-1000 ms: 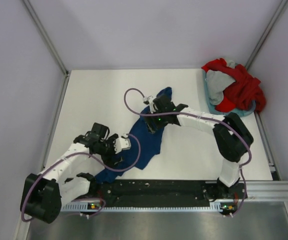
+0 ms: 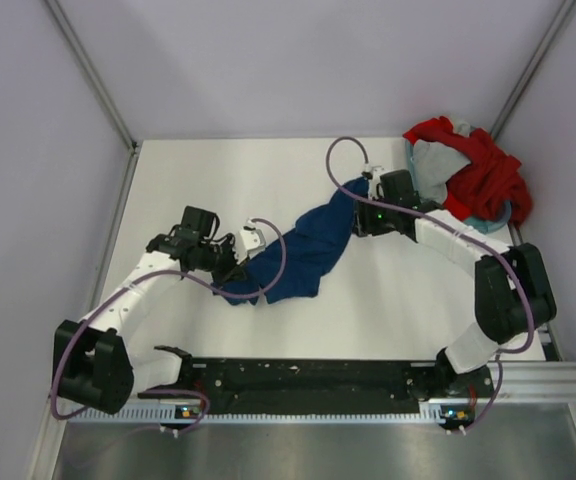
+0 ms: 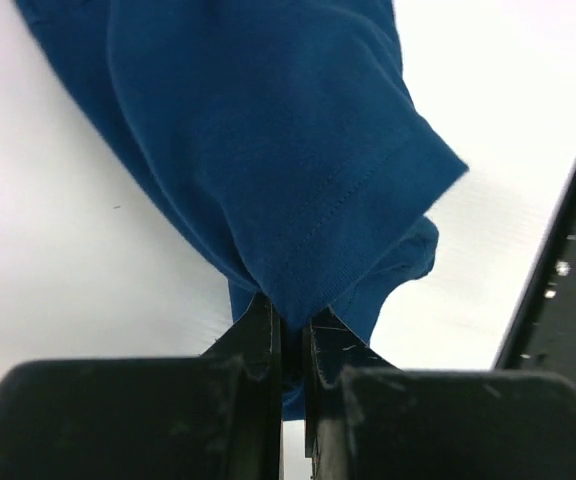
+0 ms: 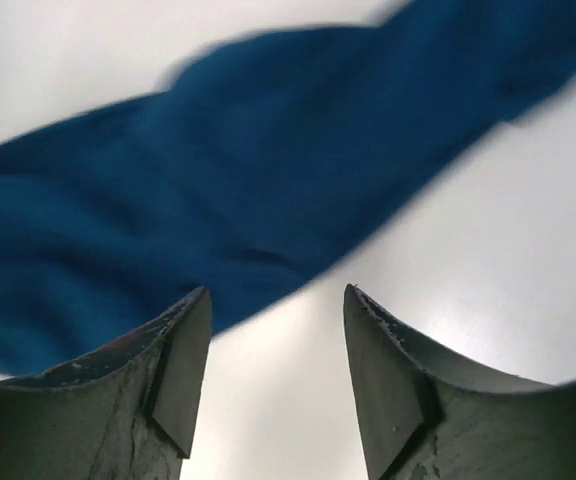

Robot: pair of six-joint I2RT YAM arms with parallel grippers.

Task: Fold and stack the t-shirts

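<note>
A dark blue t-shirt [image 2: 304, 252] lies spread diagonally across the white table. My left gripper is shut on a bunched fold of it near its lower-left end; the fold rises toward the fingers in the left wrist view. My right gripper [image 2: 366, 215] is over the shirt's upper-right end, part open, with bare table and shirt [image 4: 228, 180] below its fingertips in the blurred right wrist view and nothing seen between them.
A blue bin [image 2: 494, 220] with red and grey garments sits at the back right. The table's back left is clear. A dark strip runs along the front edge.
The left gripper has risen toward the back with the shirt's end, drawing it along. The right gripper has moved toward the right and away from the shirt's middle.
</note>
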